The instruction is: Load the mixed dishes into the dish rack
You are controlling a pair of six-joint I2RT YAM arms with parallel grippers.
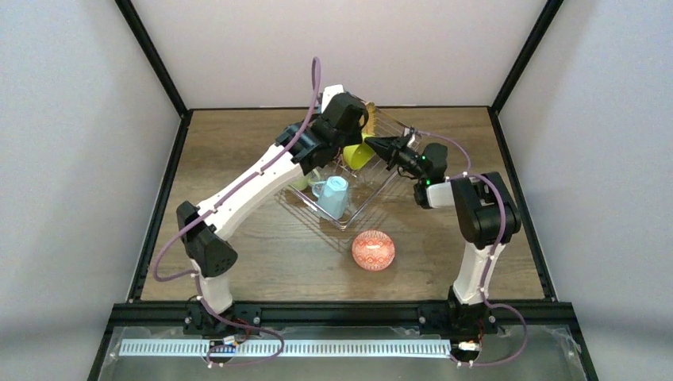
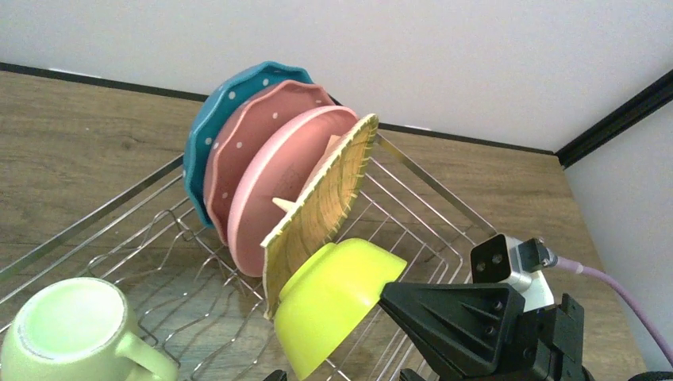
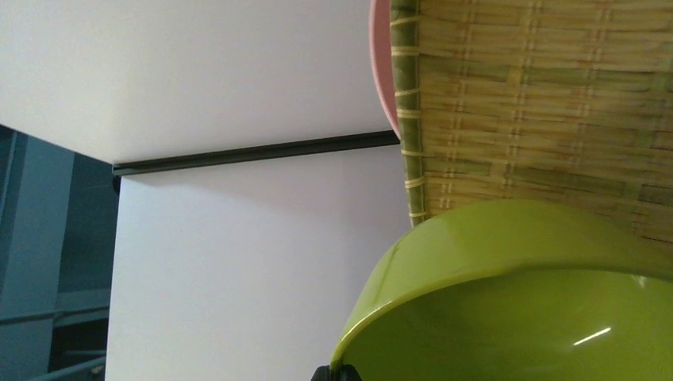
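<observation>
The lime-green bowl (image 2: 337, 305) is tilted on its side over the wire dish rack (image 1: 373, 198), close against a woven basket (image 2: 337, 198). My right gripper is shut on the bowl's rim. In the left wrist view, the fingertips of my left gripper peek in at the bottom edge, apart, with the bowl just beyond them; I cannot see whether they touch it. Behind the basket stand a smooth pink plate (image 2: 278, 175), a wavy pink plate (image 2: 238, 151) and a wavy blue plate (image 2: 202, 135).
A pale green mug (image 2: 71, 325) sits upside down in the rack. Nearer the front stands a light blue cup (image 1: 333, 197). An orange patterned bowl (image 1: 373, 250) rests on the table outside the rack. Both arms crowd together above the rack.
</observation>
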